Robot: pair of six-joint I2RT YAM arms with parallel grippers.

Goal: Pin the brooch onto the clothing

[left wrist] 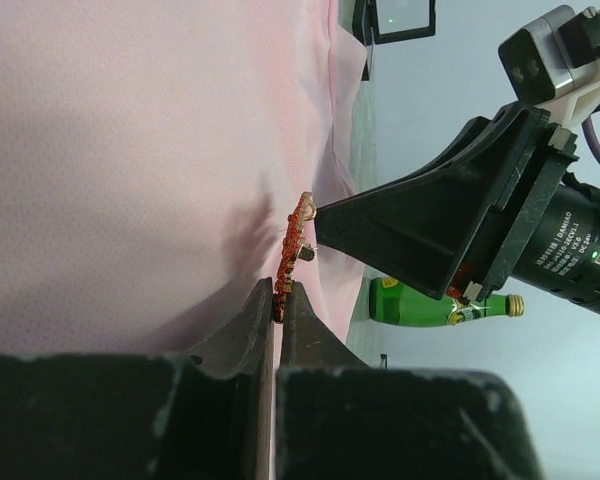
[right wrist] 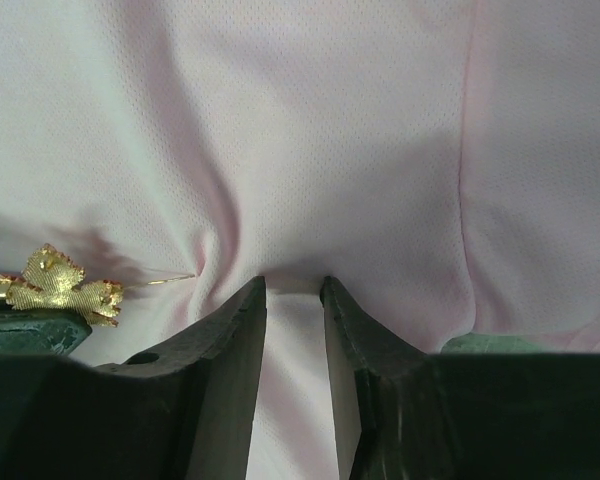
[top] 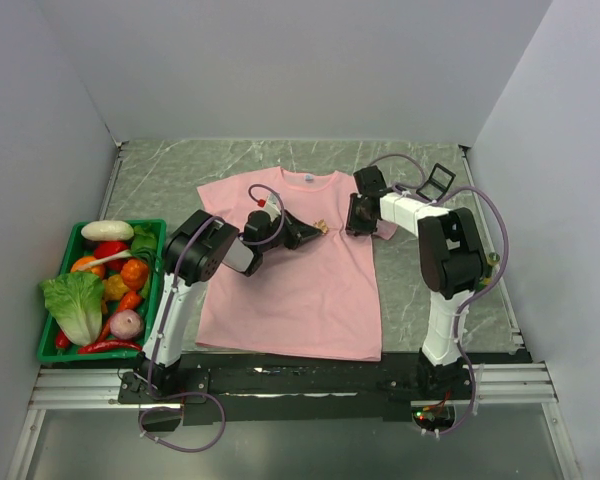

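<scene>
The pink shirt (top: 290,300) lies spread on the table. A gold brooch (right wrist: 60,287), reddish on its face, is in my left gripper, which is shut on it just above the shirt's chest. In the right wrist view the thin pin (right wrist: 170,281) points right, its tip touching or entering a small raised fold (right wrist: 210,265); which of the two I cannot tell. To the right of that fold, my right gripper is open, with its fingertips at the cloth and a gap between them.
On the left stands a green basket (top: 157,290) of vegetables. An open black case (top: 437,182) lies beyond the right arm, and a green bottle (left wrist: 420,304) is at the table's right. Bare table shows behind the shirt.
</scene>
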